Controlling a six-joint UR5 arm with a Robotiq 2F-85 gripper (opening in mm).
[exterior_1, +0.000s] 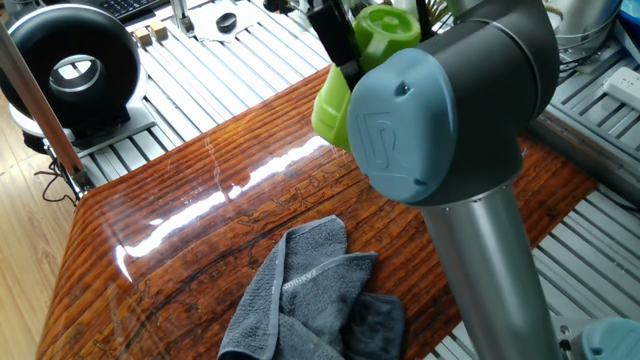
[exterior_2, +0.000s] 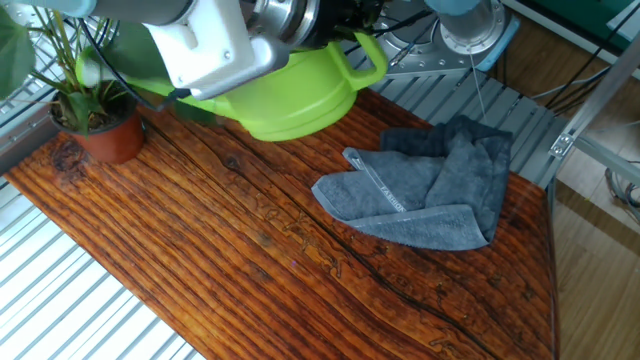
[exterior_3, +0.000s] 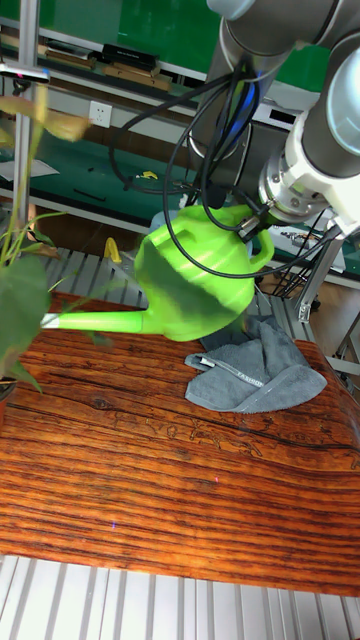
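Note:
A bright green watering can (exterior_3: 197, 272) hangs above the wooden table, its long spout (exterior_3: 98, 321) reaching left toward the potted plant (exterior_3: 16, 315). My gripper (exterior_3: 253, 222) is at the handle side of the can and bears it in the air; cables and the arm hide most of its fingers. From exterior view 2, the can (exterior_2: 290, 100) shows beneath the white wrist part, with the plant's brown pot (exterior_2: 112, 138) to its left. In exterior view 1 the arm covers much of the can (exterior_1: 388, 32). Whether water flows from the spout cannot be made out.
A crumpled grey towel (exterior_2: 430, 190) lies on the wooden table (exterior_2: 250, 250). Apart from the potted plant and the crumpled grey towel, the rest of the tabletop is bare. A black ring-shaped device (exterior_1: 70, 72) stands on the slatted metal bench beyond the table's edge in exterior view 1.

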